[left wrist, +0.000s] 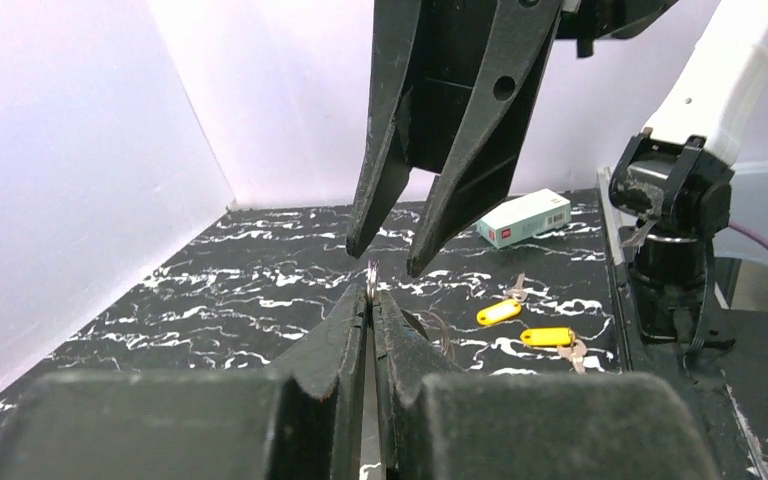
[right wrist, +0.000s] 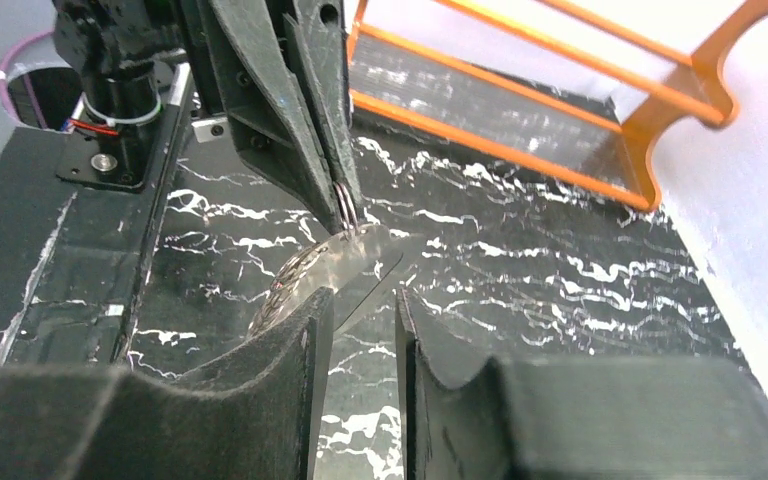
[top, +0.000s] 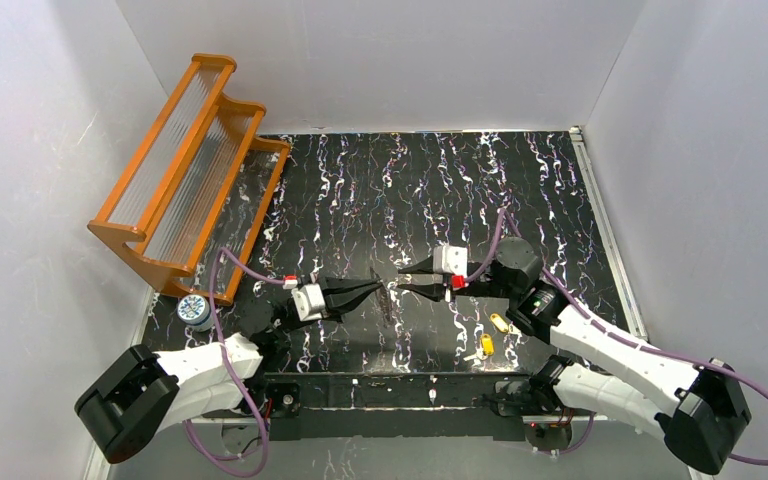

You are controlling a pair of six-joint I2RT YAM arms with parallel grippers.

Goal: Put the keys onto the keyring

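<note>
My left gripper [top: 377,284] is shut on the keyring, whose thin metal rings [right wrist: 345,208] emerge at its tips. From them hang a shiny flat metal plate [right wrist: 360,262] and what looks like chain [top: 385,305], clear of the table. Facing it, my right gripper [top: 399,279] is open, fingers apart and empty; in the left wrist view its tips are just above the ring tip [left wrist: 372,274]. Two yellow tags, one [left wrist: 500,312] behind the other [left wrist: 548,337], lie on the table at the front right, each with a key [left wrist: 516,288] attached.
A wooden shelf [top: 160,190] with ribbed panels stands along the left side, a small round jar [top: 195,311] at its front end. A pale box [left wrist: 525,217] lies on the right side of the table. The back of the marbled tabletop [top: 400,180] is clear.
</note>
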